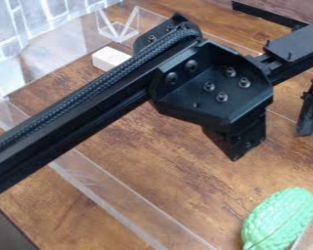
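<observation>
Black rail arm with a bolted bracket (211, 93) crosses the view from lower left to upper right. At the right edge, a black part that looks like the gripper (307, 109) hangs partly out of frame, too cropped and small to read its fingers. A green bumpy bitter-melon-like object (276, 220) lies on the wooden surface at the bottom right, below and apart from that part. A white block (112, 57) sits at the back, partly behind the rail.
Clear acrylic walls (87, 190) border the wooden surface (146, 186). A white curtain stands at the back left. The wood around the green object is mostly clear.
</observation>
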